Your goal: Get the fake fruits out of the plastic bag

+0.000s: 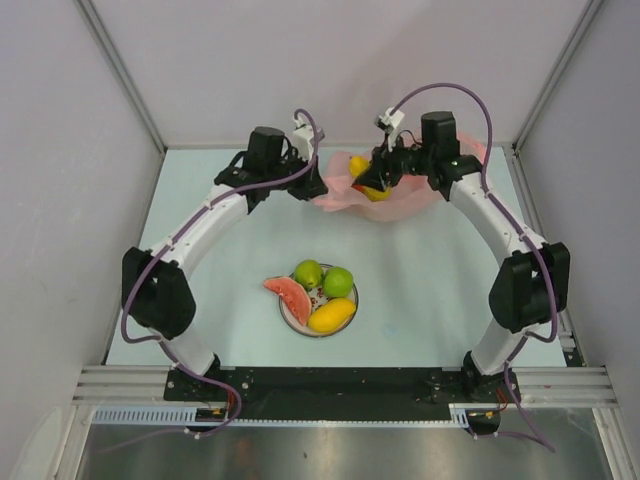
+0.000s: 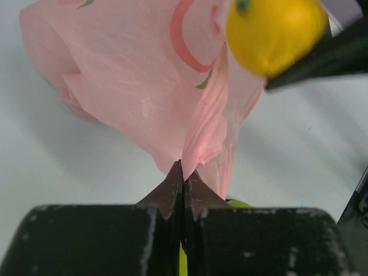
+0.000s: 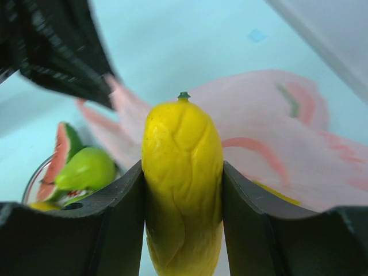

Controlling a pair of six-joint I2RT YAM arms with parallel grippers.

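Note:
My left gripper is shut on the twisted edge of the pink plastic bag (image 2: 115, 86), which lies open at the back in the top view (image 1: 405, 205). My right gripper is shut on a yellow fruit (image 3: 183, 218), held lengthwise over the bag. In the top view more yellow shows at the bag's mouth. A bowl in the middle front holds a watermelon slice (image 1: 290, 298), green fruits (image 1: 338, 282) and a yellow mango (image 1: 330, 316).
The white tabletop (image 1: 220, 320) is clear around the bowl. Both arms reach over the back of the table, their grippers close together, with cables looping above them.

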